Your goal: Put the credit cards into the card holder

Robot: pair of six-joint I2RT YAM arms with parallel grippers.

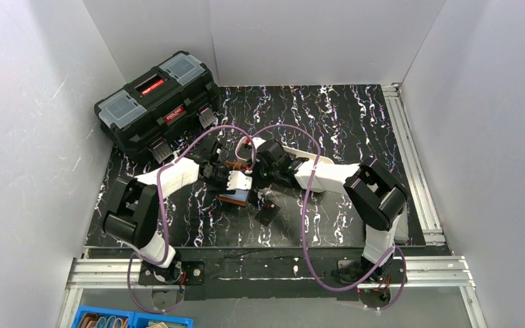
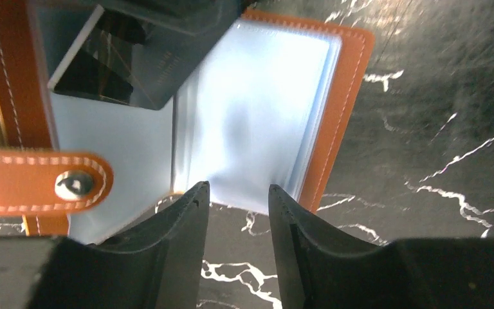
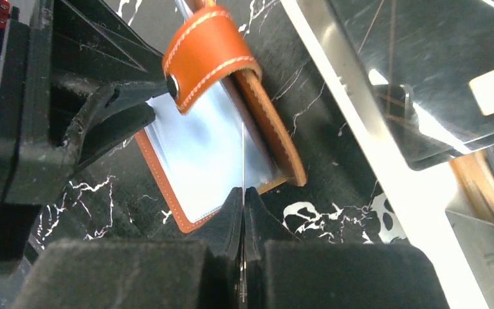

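An orange-brown leather card holder (image 2: 334, 122) lies open on the dark marble surface, with clear sleeves (image 2: 251, 109) and a snap strap (image 3: 209, 48). In the left wrist view my left gripper is part open over the sleeves, nothing visible between its fingers. My right gripper is shut on a thin dark card just beside the holder, seen edge-on in the right wrist view; in the left wrist view the card and the gripper's dark body cover part of the holder's upper left. Another dark card (image 1: 267, 213) lies on the surface just below the holder.
A pale tray (image 3: 386, 174) holding dark items stands right beside the holder, under the right arm. A large black toolbox (image 1: 157, 102) occupies the back left. The back middle and front of the surface are mostly clear.
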